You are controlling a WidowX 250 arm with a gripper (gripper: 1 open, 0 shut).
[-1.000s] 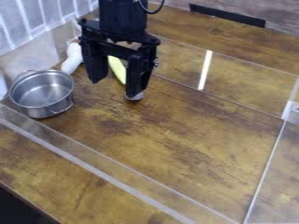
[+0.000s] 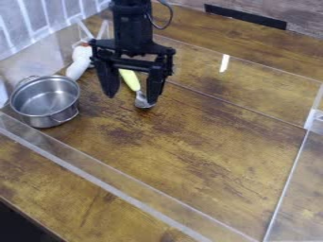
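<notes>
My black gripper [image 2: 132,81] hangs in the upper middle of the camera view, open, its two fingers spread apart over the wooden table [image 2: 209,161]. Just behind and between the fingers lies a pale yellow object [image 2: 127,78], partly hidden, with a small metallic or grey piece [image 2: 144,100] below it. A steel pot [image 2: 45,100] stands to the left of the gripper.
A white object [image 2: 78,62] lies at the back left, behind the pot, near a railing. Clear plastic edges run along the table's sides. The middle, right and front of the table are clear.
My gripper has moved back, away from the camera, and appears smaller and higher in the view. The pot and other objects look unmoved.
</notes>
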